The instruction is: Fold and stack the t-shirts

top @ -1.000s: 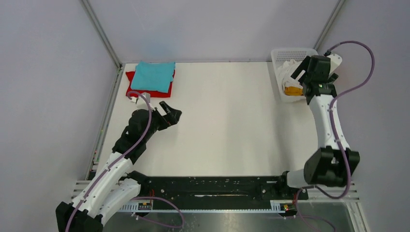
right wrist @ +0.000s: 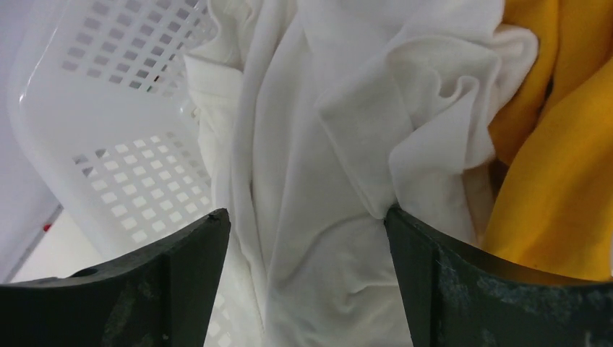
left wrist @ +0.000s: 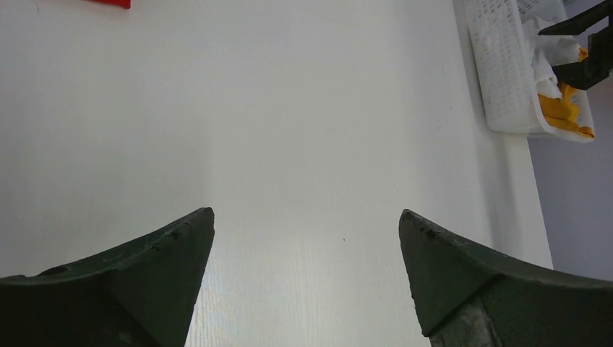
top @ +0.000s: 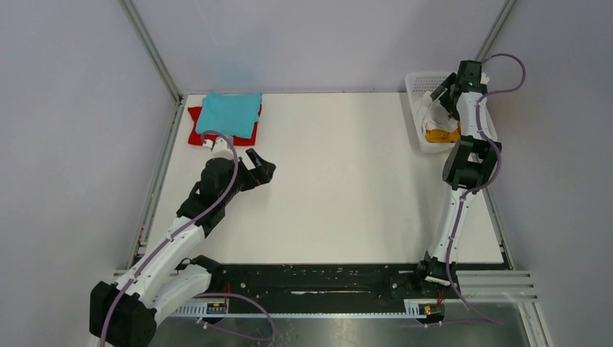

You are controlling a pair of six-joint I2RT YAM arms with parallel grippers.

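In the white basket at the back right lie a white shirt and an orange shirt. My right gripper is down in the basket, its fingers part open on either side of the white shirt; whether they touch it, I cannot tell. At the back left, a folded turquoise shirt rests on a folded red shirt. Over the left side of the table my left gripper stands open, only bare table showing between its fingers.
The middle of the white table is clear. The basket's perforated wall rises beside the right gripper, close to the right side wall. A dark rail runs along the front.
My right arm has reached toward the back over the basket, and its gripper has lowered toward the white shirt. My left arm has shifted slightly toward the back and to the right. The folded shirts have stayed put.
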